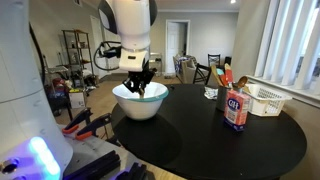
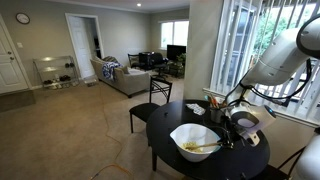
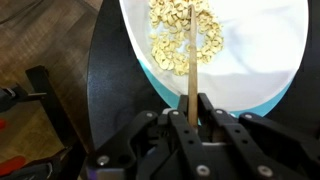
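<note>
A large white bowl (image 1: 140,104) with a pale teal inside rim stands near the edge of the dark round table. In the wrist view, loose yellowish pieces (image 3: 203,22) lie in the bowl's bottom. A wooden stick-like utensil (image 3: 193,60), probably a spoon's handle, runs from the fingers into those pieces; its far end shows just inside the view's top edge. My gripper is shut on this utensil, above the near rim of the bowl. From the second exterior side, the utensil (image 2: 204,146) slants down into the bowl (image 2: 190,133).
A red and white carton (image 1: 236,109) stands on the table's right, in front of a white basket (image 1: 265,98) and a holder of colourful utensils (image 1: 225,77). Bare tabletop (image 1: 190,130) lies between bowl and carton. A black chair (image 2: 160,92) stands beside the table.
</note>
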